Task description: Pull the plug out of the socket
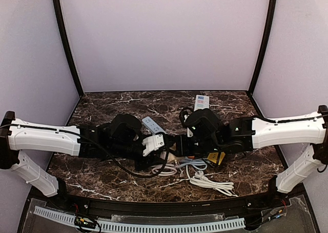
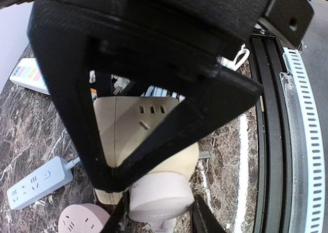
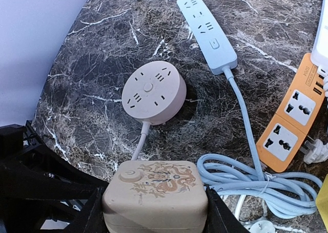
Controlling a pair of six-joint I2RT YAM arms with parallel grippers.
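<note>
A beige socket block (image 2: 137, 110) with dark slots in its face is gripped by my right gripper. The right wrist view shows this block's top, with a dragon pattern, filling the space between the fingers. At the bottom of the left wrist view, a pale round plug (image 2: 161, 196) overlaps the block's lower part. My left gripper has one finger on each side of this plug. Whether the fingers press on it cannot be told, and how far the plug sits in the socket is hidden. In the top view the arms hide most of both.
A round pink power strip (image 3: 154, 89), a blue strip (image 3: 207, 33) with a coiled cord, and an orange strip (image 3: 289, 115) lie on the dark marbled table. A white cord bundle (image 1: 210, 184) lies near the front. Table beyond the arms is largely clear.
</note>
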